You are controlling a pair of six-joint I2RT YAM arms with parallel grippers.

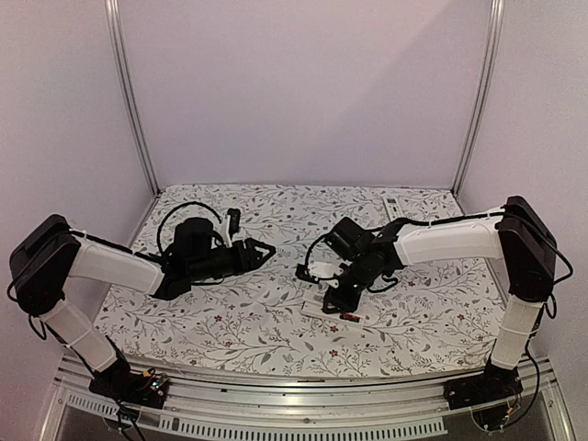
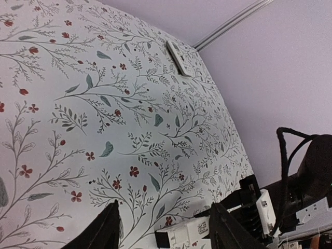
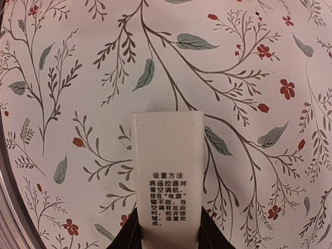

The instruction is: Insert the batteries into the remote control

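Observation:
A white remote control point(image 1: 314, 310) lies low over the table's front middle, with a dark, reddish patch point(image 1: 350, 317) towards its right end. My right gripper point(image 1: 336, 307) is shut on its loose back cover. In the right wrist view, the remote's white back point(image 3: 168, 142) with black printed text stands between the two fingers. The left wrist view shows one black-ended tip of the remote. To the left of it, my left gripper point(image 1: 267, 253) is part open with nothing between its fingers. Whether batteries sit in the remote is too small to tell.
A narrow white slab point(image 1: 393, 208) lies near the back right edge of the table, also seen in the left wrist view point(image 2: 179, 58). The flower-patterned tabletop point(image 1: 276, 202) is otherwise clear. Pale walls point(image 1: 294, 92) close off the back and sides.

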